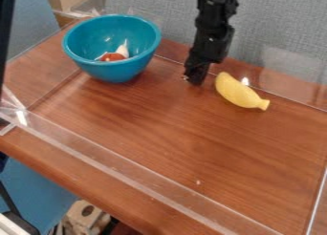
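Note:
A black gripper (196, 73) hangs from the top of the view, its fingers low over the table at the back, just left of a yellow banana-like object (240, 93). It is shut, with nothing visible between its fingers. A blue bowl (113, 67) to its left holds a small red-and-white item (114, 56).
The wooden table (166, 153) is clear across the middle and front. A grey textured wall (281, 38) stands behind. Clear plastic edging runs along the table's left side and back.

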